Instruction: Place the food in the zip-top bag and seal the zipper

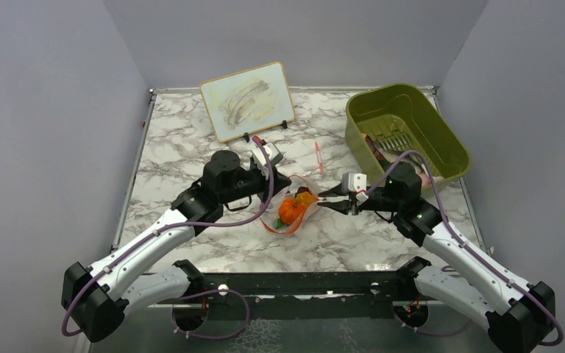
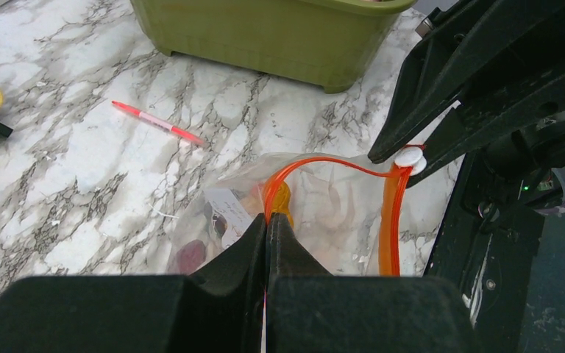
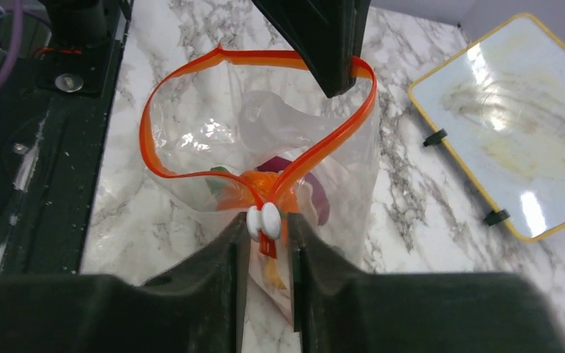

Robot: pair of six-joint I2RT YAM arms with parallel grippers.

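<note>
The clear zip top bag [image 1: 310,187], with an orange zipper rim [image 3: 331,143], stands with its mouth open between my arms. Inside it are an orange pumpkin-like food [image 1: 290,212], a yellow piece [image 2: 282,200] and something purple [image 3: 318,200]. My left gripper is shut on the rim on one side. At the corner nearer my right arm sits the white zipper slider [image 3: 265,220]. My right gripper [image 1: 320,200] is part open, its fingers [image 3: 228,257] on either side of that slider, with gaps still showing.
A green bin [image 1: 449,158] with utensils and other items stands at the back right. Behind the bag lies a red-and-white pen [image 1: 318,157]. A whiteboard [image 1: 249,101] leans at the back. The table in front of the bag is clear.
</note>
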